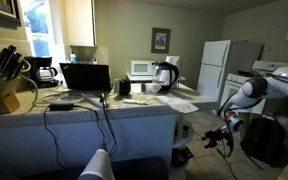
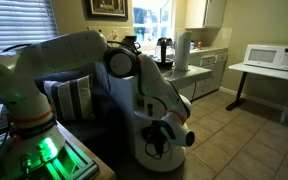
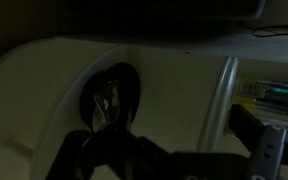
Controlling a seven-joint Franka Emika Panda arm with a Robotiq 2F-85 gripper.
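Note:
In exterior view 2, my arm reaches down to the right from the left side, and its dark gripper (image 2: pixel 164 132) hangs low by a pale, upright surface (image 2: pixel 149 155). Exterior view 1 has the gripper (image 1: pixel 218 138) small and far off at the right, low in front of the fridge. The wrist view is dim. Dark gripper parts stand apart along its lower edge, the gripper open, and I make out nothing held. A dark, glossy rounded thing (image 3: pixel 110 95) lies against a pale curved surface (image 3: pixel 59 95); what it is, I cannot tell.
Something with yellow and green markings (image 3: pixel 279 98) shows at the wrist view's right. A dark sofa with a striped cushion (image 2: pixel 72 100) stands beside the arm. The tiled floor (image 2: pixel 219 150) is open to the right. A long counter (image 1: pixel 94 118) carries kitchen items.

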